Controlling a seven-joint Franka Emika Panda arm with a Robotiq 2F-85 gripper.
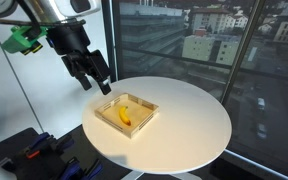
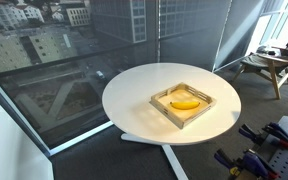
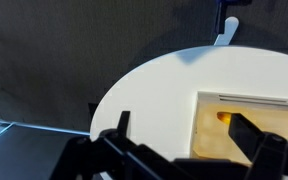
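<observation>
A yellow banana (image 1: 124,116) lies inside a shallow, light wooden tray (image 1: 145,122) on a round white table. From the other side, the banana (image 2: 185,105) rests on the floor of the tray (image 2: 198,117). High above the near left side of the table hangs my gripper (image 1: 94,88), its fingers spread apart with nothing between them. In the wrist view my gripper shows a wide gap between its two dark fingers, and the right finger covers most of the banana (image 3: 224,117). The tray (image 3: 209,98) is partly cut off there.
The round white table (image 1: 189,112) is bare apart from the tray, with free room to its right and back. Large windows stand behind it. A wooden chair (image 2: 269,66) is far off at the right.
</observation>
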